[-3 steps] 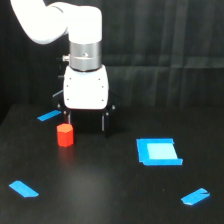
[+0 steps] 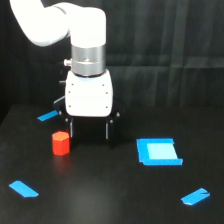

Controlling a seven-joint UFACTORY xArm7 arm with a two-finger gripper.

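Note:
A red block [image 2: 61, 143] stands on the dark table at the left. Just behind it and to its right, my gripper [image 2: 90, 127] hangs below the white hand [image 2: 89, 97]. The thin dark fingers are wide apart, and nothing shows between them. Its left finger is close to the block's upper right edge; whether they touch I cannot tell. On the right lies a pale square [image 2: 161, 151] edged with blue tape.
Strips of blue tape lie on the table: one at the front left [image 2: 23, 189], one at the front right [image 2: 195, 197] and one at the back left [image 2: 48, 116]. Between the block and the taped square the table is clear.
The red block has shifted toward the front and slightly left. My hand has come lower in the view and a little to the right, its fingers still apart.

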